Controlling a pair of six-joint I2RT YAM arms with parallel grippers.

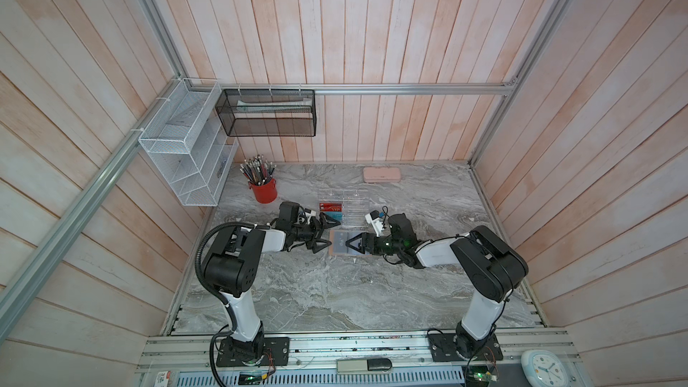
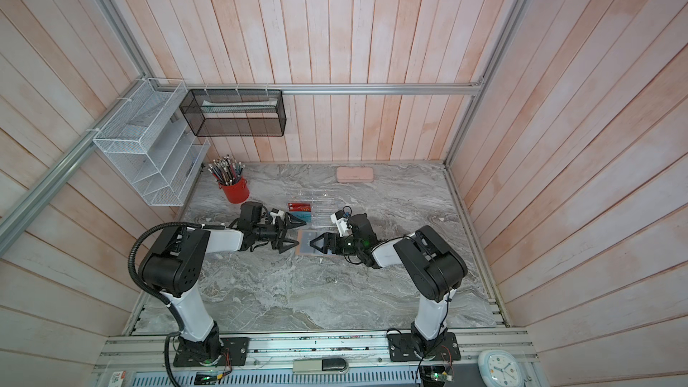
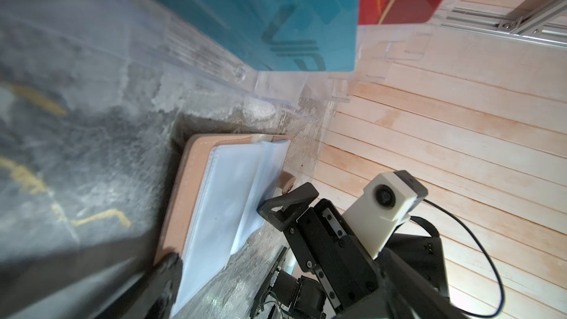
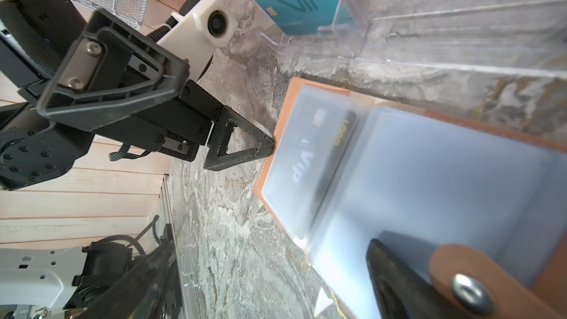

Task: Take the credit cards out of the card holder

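The tan card holder [image 4: 276,147] lies open on the marble table, its frosted sleeves spread flat. In the right wrist view a pale grey card [image 4: 313,162] marked VIP shows through its left sleeve. My left gripper [image 1: 326,234] is at the holder's left edge, open and empty; one of its fingers [image 4: 242,144] appears to reach that edge. At the holder's right part stands my right gripper [image 1: 351,242], open, with fingers [image 4: 401,286] spread over the pages near the snap strap [image 4: 472,283]. Whether it touches the sleeves, I cannot tell.
Just behind the holder is a clear acrylic rack [image 1: 356,208] holding a teal VIP card [image 4: 298,0] and a red card [image 1: 330,207]. A red pen cup [image 1: 264,191] and a pink case [image 1: 382,174] stand farther back. The front of the table is bare.
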